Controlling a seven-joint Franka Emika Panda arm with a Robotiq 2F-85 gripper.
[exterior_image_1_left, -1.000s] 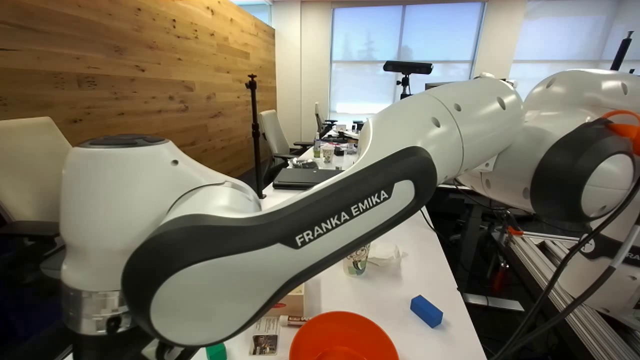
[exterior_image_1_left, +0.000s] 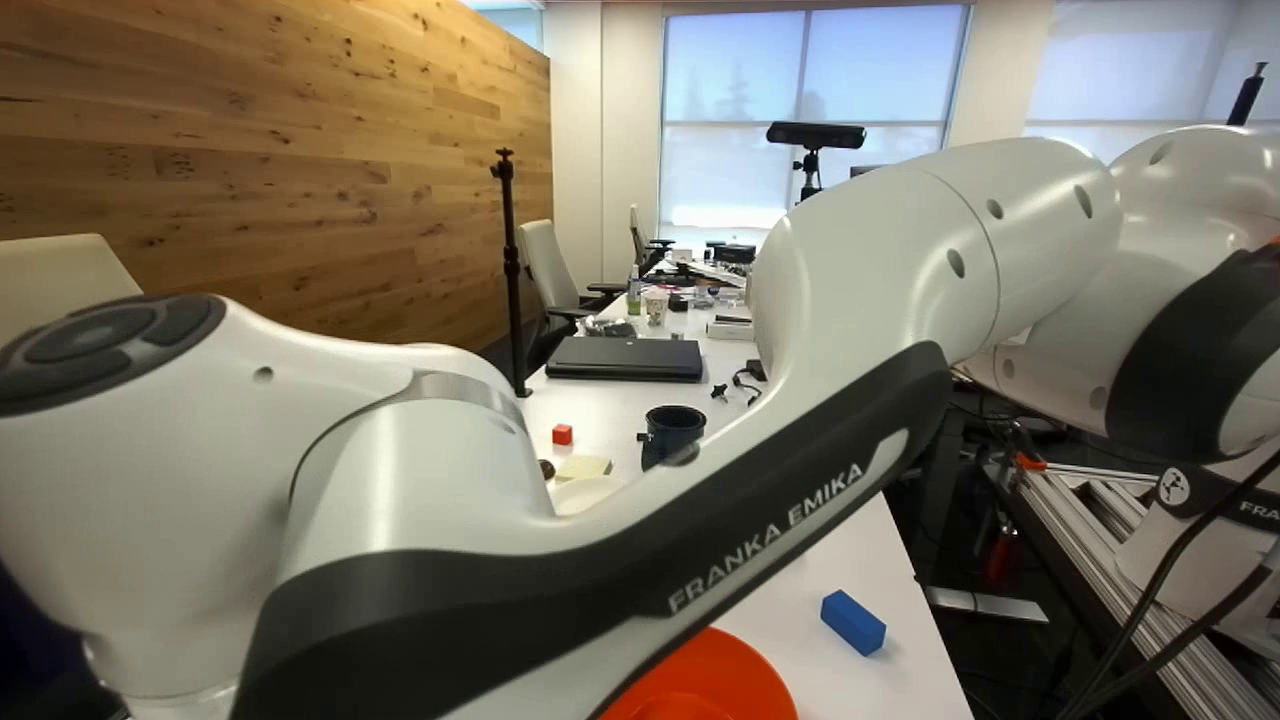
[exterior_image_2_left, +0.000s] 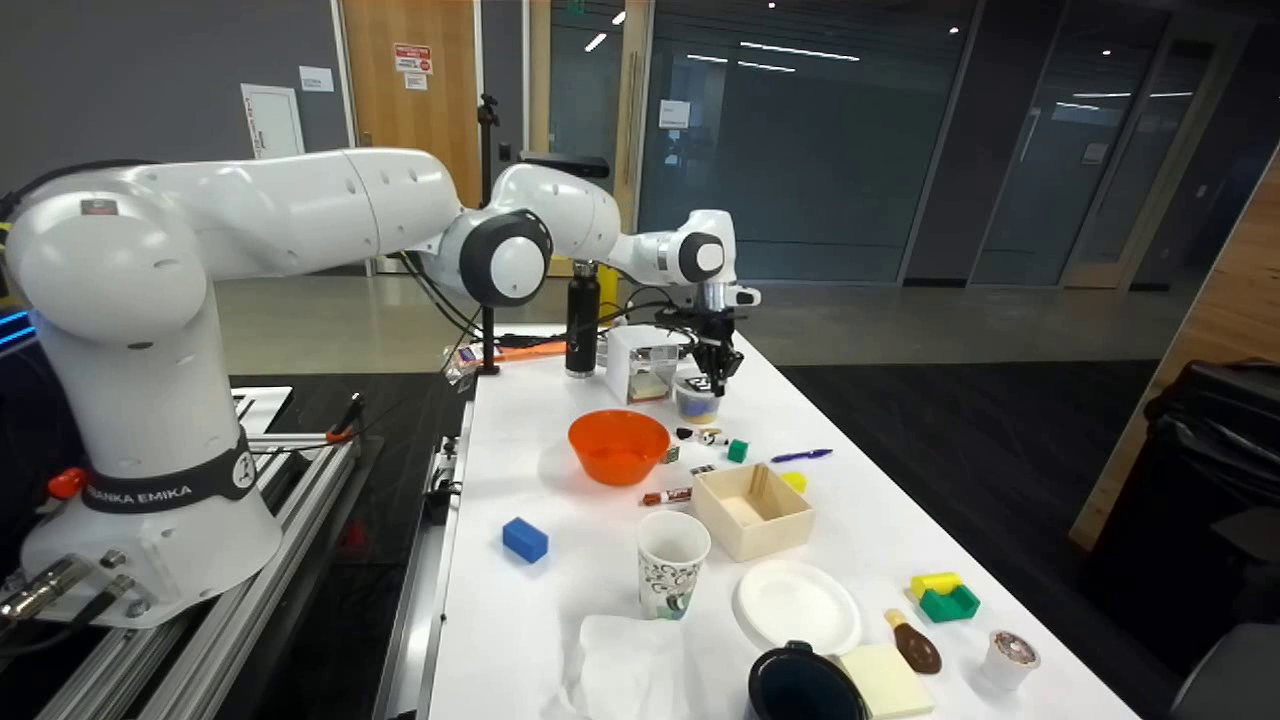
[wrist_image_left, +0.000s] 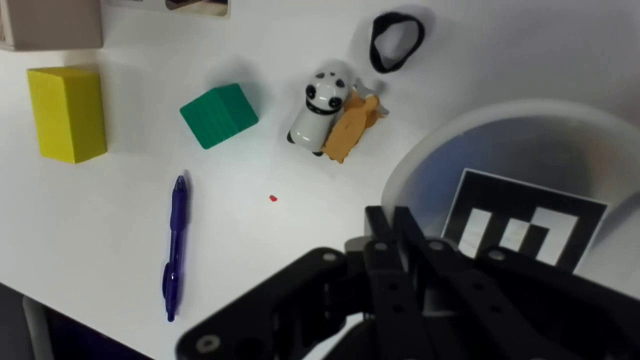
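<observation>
In the wrist view my gripper reaches the near left edge of a round, translucent tub (wrist_image_left: 414, 162). Its dark fingers are close together, with the tub's thin rim seemingly between them. A black-and-white marker card (wrist_image_left: 528, 222) shows within the tub's outline. From exterior view 2, the gripper (exterior_image_2_left: 720, 374) points down at the tub (exterior_image_2_left: 697, 406) at the table's far end. In exterior view 1 the arm hides both gripper and tub.
Beside the tub lie a panda figure (wrist_image_left: 318, 114), an orange-brown figure (wrist_image_left: 352, 129), a black loop (wrist_image_left: 393, 42), a green block (wrist_image_left: 219, 115) and a purple pen (wrist_image_left: 175, 246). A white box (exterior_image_2_left: 624, 360) and an orange bowl (exterior_image_2_left: 618, 446) stand nearby.
In exterior view 1 the arm has swung left and toward the camera. It now covers the paper cup, and the black mug and red cube have come into sight.
</observation>
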